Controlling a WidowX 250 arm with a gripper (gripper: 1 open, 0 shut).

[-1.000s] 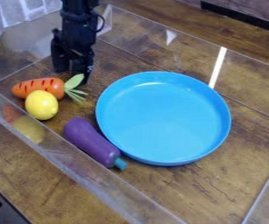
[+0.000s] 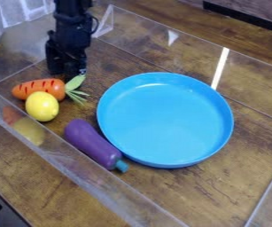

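Note:
My black gripper hangs low at the upper left, just behind the toy carrot, its fingers open as far as the dark shapes show, with nothing visible between them. The orange carrot with green leaves lies on the wooden floor, a yellow lemon touching or close in front of it. A purple eggplant lies lower down, left of a large blue plate, which is empty.
Clear plastic walls run along the left and right of the wooden floor. The area behind and right of the plate is bare wood.
My gripper has shifted very slightly at the upper left. The toys and plate have not moved.

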